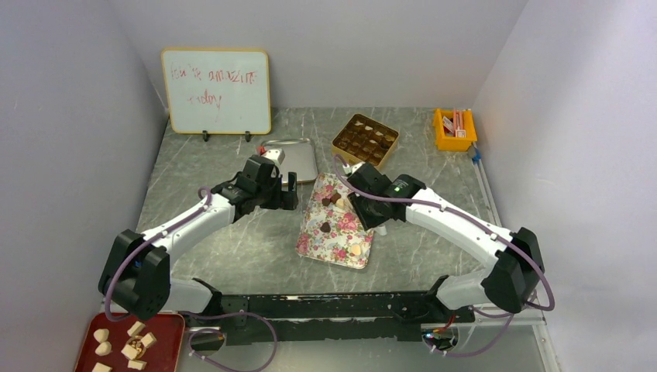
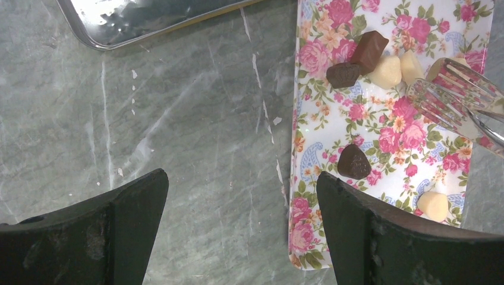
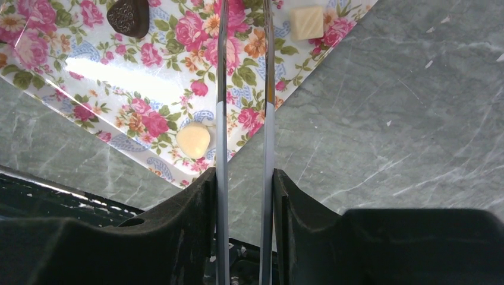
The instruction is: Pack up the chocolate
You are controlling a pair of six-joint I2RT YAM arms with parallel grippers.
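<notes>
On the floral tray (image 1: 316, 248) lie several dark and cream chocolates. In the left wrist view, a brown bar (image 2: 369, 50), a dark piece (image 2: 343, 75) and a cream piece (image 2: 386, 72) cluster near metal tongs (image 2: 437, 101). A dark chocolate (image 2: 353, 161) and a round cream one (image 3: 194, 140) lie lower on the tray; a square cream one (image 3: 307, 22) is near its right edge. My right gripper is shut on the tongs, whose tips reach over the tray. Whether they grip a chocolate cannot be seen. My left gripper stands open and empty, left of the tray.
A gold box (image 1: 393, 149) with a compartmented brown insert stands behind the tray. A silver lid (image 1: 298, 160) lies behind the left gripper. The yellow bin (image 1: 454, 143) is at the back right, the whiteboard (image 1: 217, 89) at the back left. Bare tabletop lies left of the tray.
</notes>
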